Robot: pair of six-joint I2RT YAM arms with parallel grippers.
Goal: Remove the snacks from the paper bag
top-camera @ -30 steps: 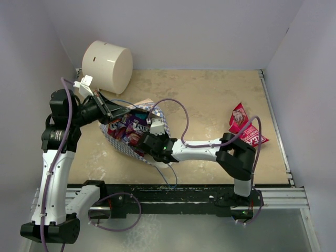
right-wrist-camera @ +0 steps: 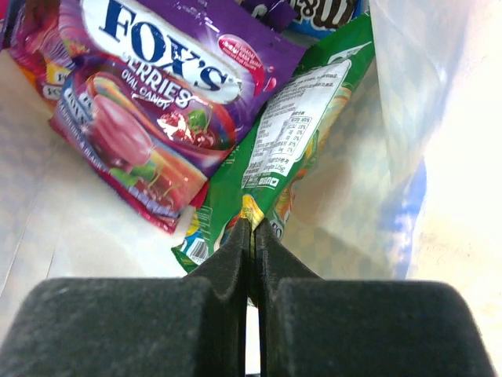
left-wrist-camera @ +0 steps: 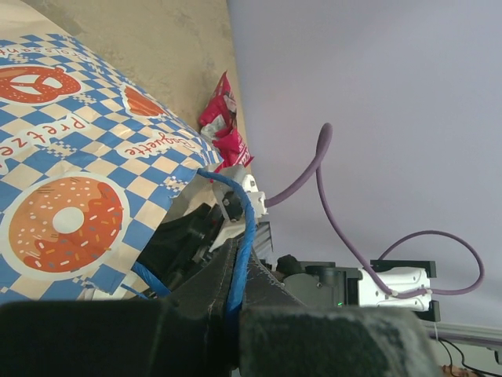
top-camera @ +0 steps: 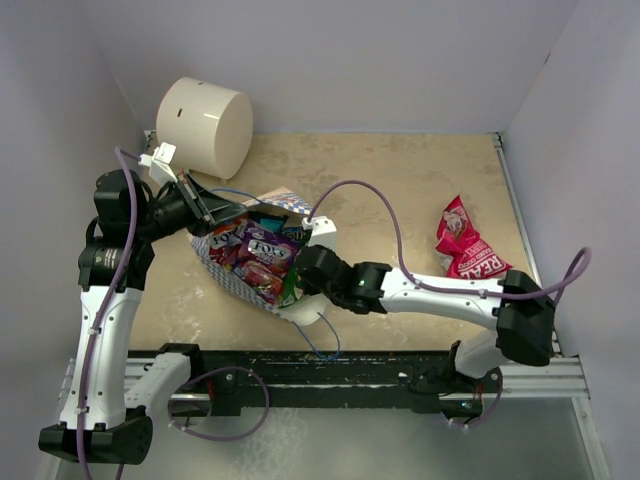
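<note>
A paper bag with a blue check print [left-wrist-camera: 141,184] lies on its side with its mouth toward the front right. My left gripper is shut on its blue cord handle [left-wrist-camera: 249,228] at the upper side of the mouth. In the right wrist view, my right gripper is shut on the near end of a green snack pack [right-wrist-camera: 294,129], pinching its wrapper. That pack is still largely inside the bag. Beside it rests a purple Fox's candy pack [right-wrist-camera: 169,67], with a blue pack [right-wrist-camera: 323,14] behind.
A pink-red snack pack [top-camera: 465,240] lies apart on the right of the table. A cream cylinder [top-camera: 205,125] lies on its side at the back left. The table's middle and back right [top-camera: 400,180] are bare.
The right gripper has drawn back to the right. My left arm has stayed still.
</note>
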